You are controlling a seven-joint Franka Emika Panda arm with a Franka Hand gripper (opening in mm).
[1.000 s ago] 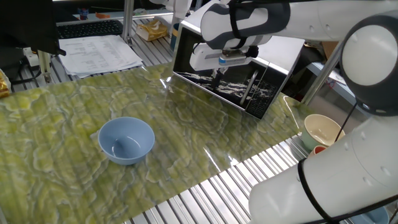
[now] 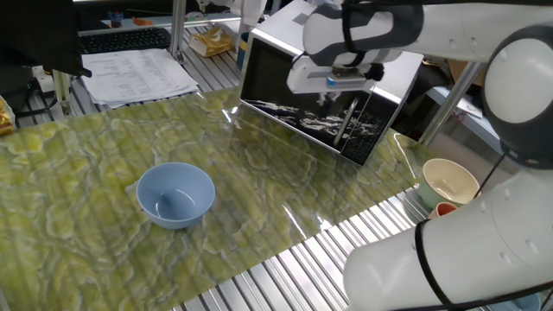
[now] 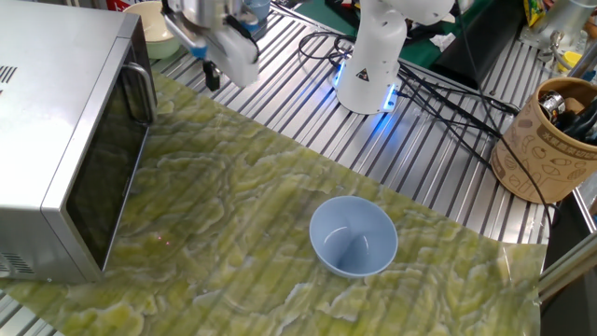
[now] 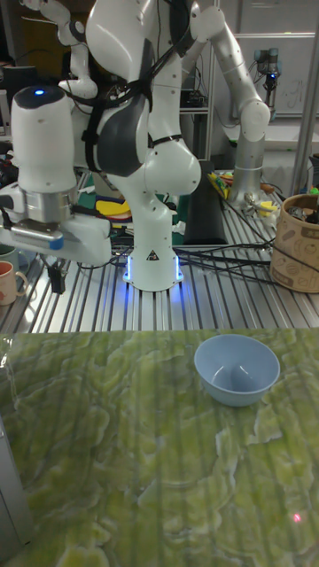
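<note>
My gripper (image 2: 327, 98) hangs in the air in front of the microwave door (image 2: 289, 95), near its handle (image 2: 346, 122). In exterior view 2 the dark fingertips (image 3: 214, 78) point downward, to the right of the microwave handle (image 3: 143, 93). The fingers overlap in these views, so their opening cannot be judged, and no object shows below them. On the green marbled mat stands an upright light-blue bowl (image 2: 175, 196), well apart from the gripper; its visible inside looks empty. The silver microwave (image 3: 56, 112) has its door shut.
A cream and green bowl (image 2: 449, 183) and an orange cup (image 4: 9, 283) stand beyond the mat, close to the arm. A patterned bucket of utensils (image 3: 532, 149) stands at the far side in exterior view 2. The mat (image 3: 224, 215) between microwave and blue bowl is clear.
In exterior view 1 my gripper has shifted to the right across the microwave front, toward the handle side. The blue bowl and the microwave have stayed put.
</note>
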